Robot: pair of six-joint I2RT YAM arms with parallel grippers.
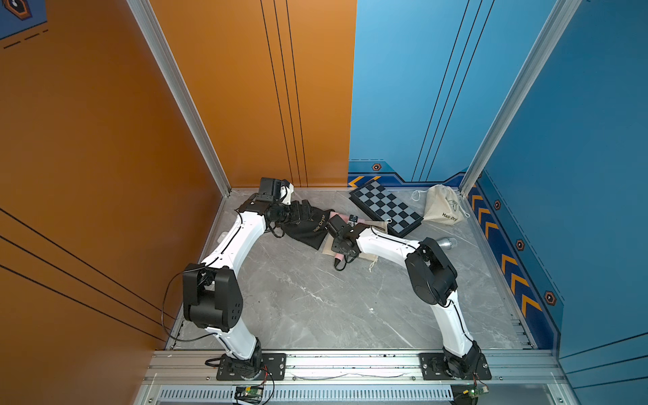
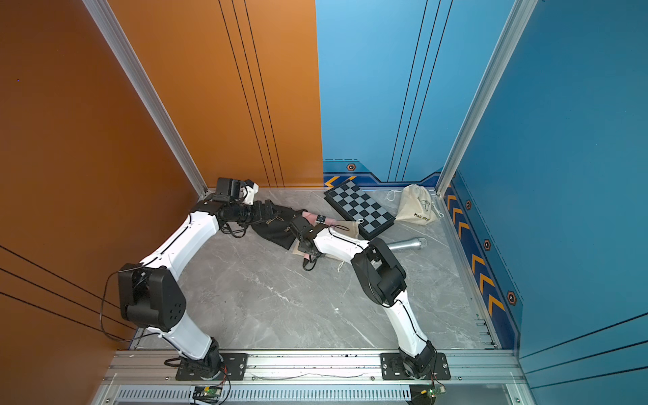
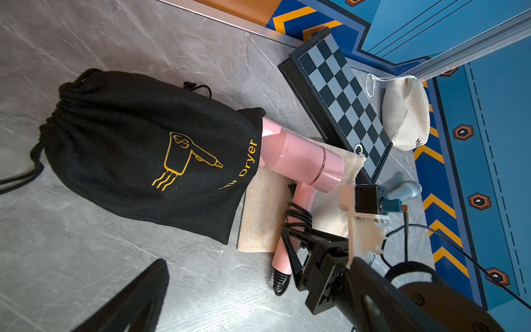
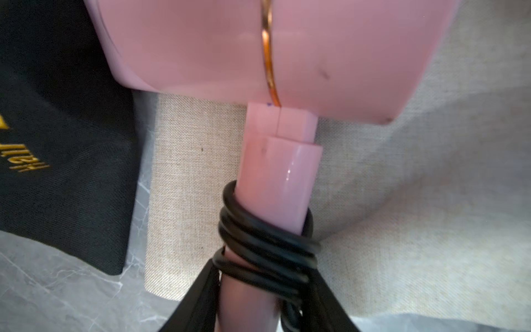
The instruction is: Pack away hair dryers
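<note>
A pink hair dryer [image 3: 301, 160] lies across a flat beige bag [image 3: 260, 221], black cord wound round its handle [image 4: 276, 182]. Its left end disappears at the edge of a black drawstring bag [image 3: 138, 144] marked with a dryer; I cannot tell whether under or inside. My right gripper has one finger on each side of the corded handle, close against it; how firmly they press is unclear. Over the black bag, my left gripper [image 1: 300, 210] hangs open, empty between its fingers.
Behind the dryer lies a folded checkered board [image 1: 386, 206]. A filled beige hair dryer bag [image 1: 444, 204] stands in the back right corner, with a silvery cylinder [image 2: 408, 243] in front of it. The front of the table is clear.
</note>
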